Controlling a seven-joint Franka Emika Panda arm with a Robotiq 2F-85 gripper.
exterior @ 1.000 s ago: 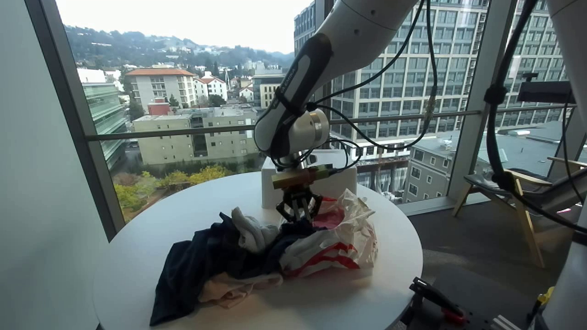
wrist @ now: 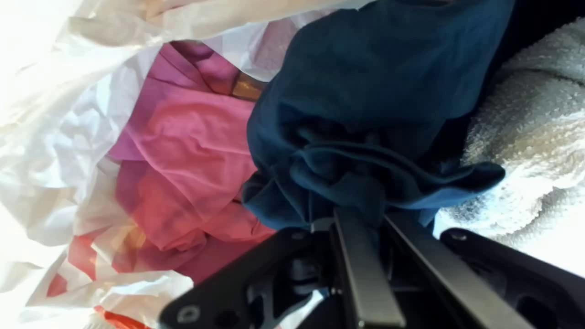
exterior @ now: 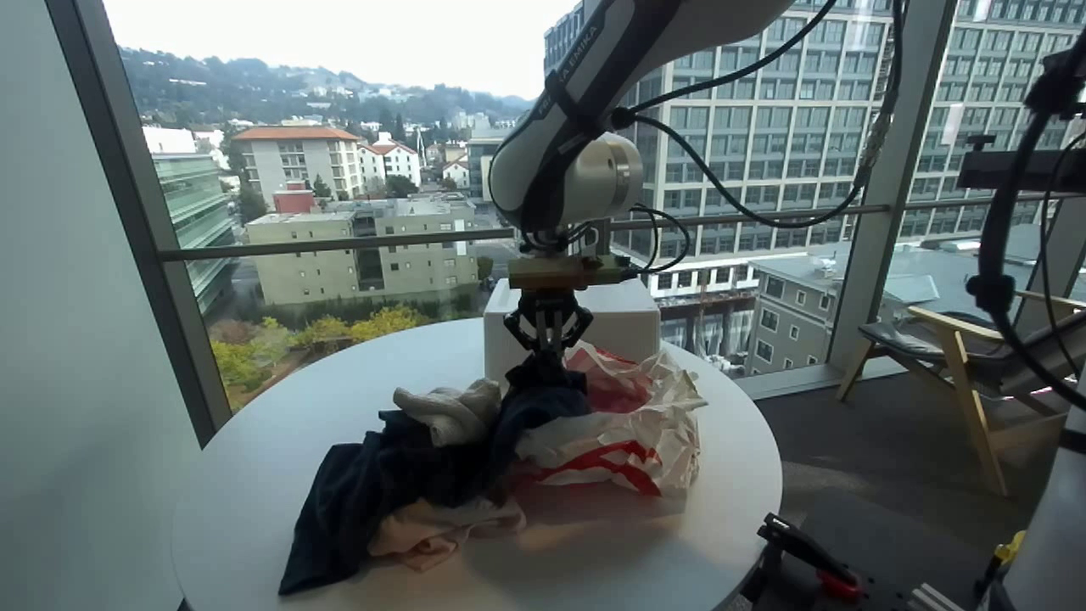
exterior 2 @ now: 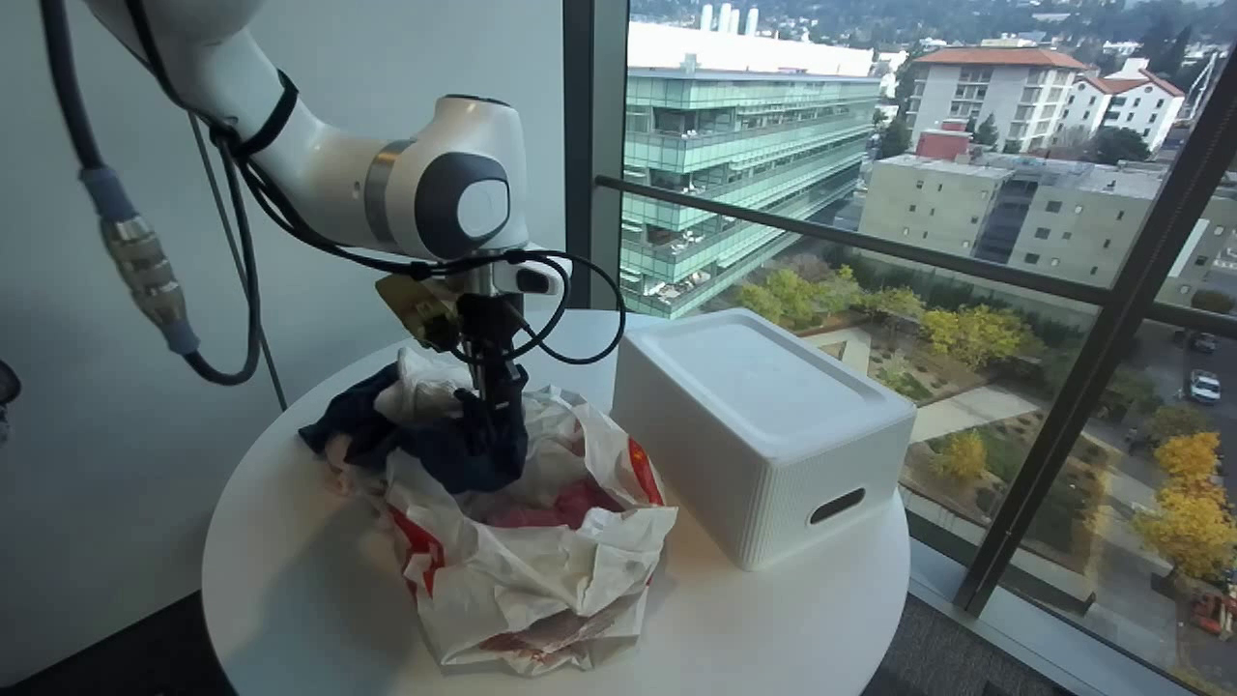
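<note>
My gripper (exterior: 550, 358) is shut on a fold of dark navy cloth (exterior: 545, 399), lifted a little above the bag's left side, toward the back. From there the cloth runs down to the left and spreads over the table. In the wrist view the bunched navy fabric (wrist: 378, 98) meets the fingers (wrist: 362, 268), and their tips are buried in it. A crumpled white and red plastic bag (exterior 2: 545, 580) lies with its mouth open beside the cloth. Pink-red fabric (wrist: 192, 142) shows inside that mouth. A whitish towel (exterior: 453, 409) rests on the navy cloth, and a beige-pink cloth (exterior: 438, 531) lies partly beneath it.
A white lidded box (exterior 2: 754, 429) stands behind the bag, close to the gripper. Bare surface of the round white table (exterior: 275, 428) shows on the left and along the front. Cables hang from the arm, and windows stand beyond the table.
My gripper has risen and the arm has turned more upright. The gripped navy cloth has come up with it, while the towel has shifted left and the bag's rim has changed shape.
</note>
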